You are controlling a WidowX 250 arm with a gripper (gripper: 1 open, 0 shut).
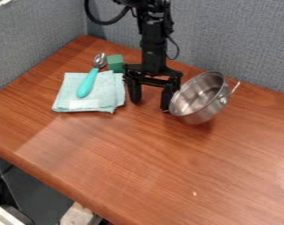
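My black gripper [151, 88] is low at the back middle of the wooden table, its fingers reaching down between a folded cloth and a metal pot. The steel pot [203, 98] is at the right of the gripper, tilted, touching or very near its right finger; whether anything is held cannot be told. A pale cloth [91, 102] lies to the left, with a turquoise-handled spoon [86, 83] on it. A green block [114, 62] sits behind the cloth, left of the gripper.
The wooden tabletop [144, 171] is clear across the front and right. Grey padded walls stand at the back and left; the table's edge runs along the lower left.
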